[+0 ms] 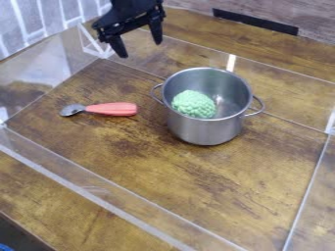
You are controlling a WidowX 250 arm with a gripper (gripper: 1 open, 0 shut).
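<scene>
The black gripper (128, 39) hangs at the top of the view, above the back left of the wooden table (144, 186), its fingers apart and nothing visible between them. A steel pot (207, 127) with two handles stands right of centre, holding a bumpy pale green object (193, 103). To the left of the pot lies a utensil with a red handle (112, 109) and a small metal head.
Clear plastic panels or strips edge the work area on the left, front and right. The front half of the table and its back right are free.
</scene>
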